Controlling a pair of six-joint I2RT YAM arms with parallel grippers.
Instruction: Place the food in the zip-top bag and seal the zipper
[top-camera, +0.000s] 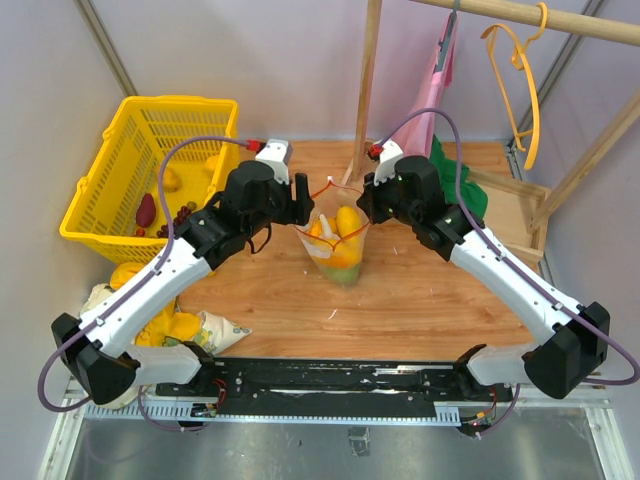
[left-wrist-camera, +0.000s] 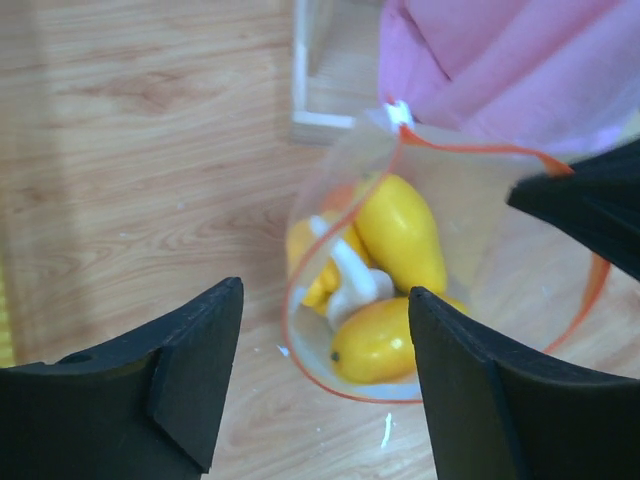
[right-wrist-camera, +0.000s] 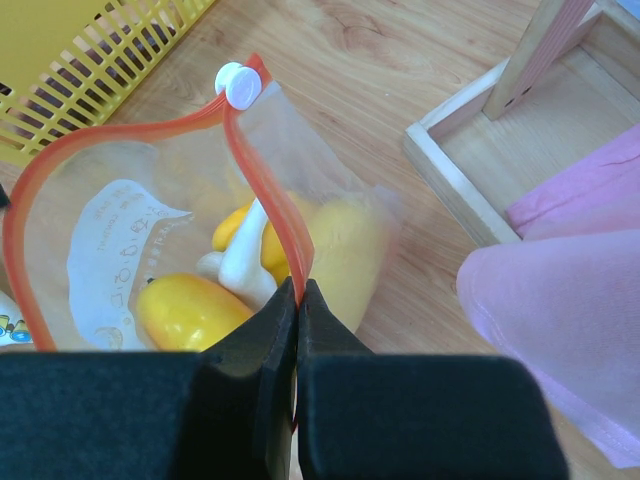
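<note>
The clear zip top bag (top-camera: 334, 255) with orange rims stands open at mid-table, holding yellow foods and a white item (right-wrist-camera: 245, 255). My right gripper is shut on the bag's rim, well away from the white zipper slider (right-wrist-camera: 242, 88). My left gripper is part open at the bag's other side, with nothing seen gripped between its fingers; in the top view it (top-camera: 300, 200) is just left of the bag's mouth.
A yellow basket (top-camera: 95, 200) with more food is at the left. A wooden rack (top-camera: 362, 80) with pink cloth and an orange hanger stands at back right. Bags lie front left; bare table lies in front.
</note>
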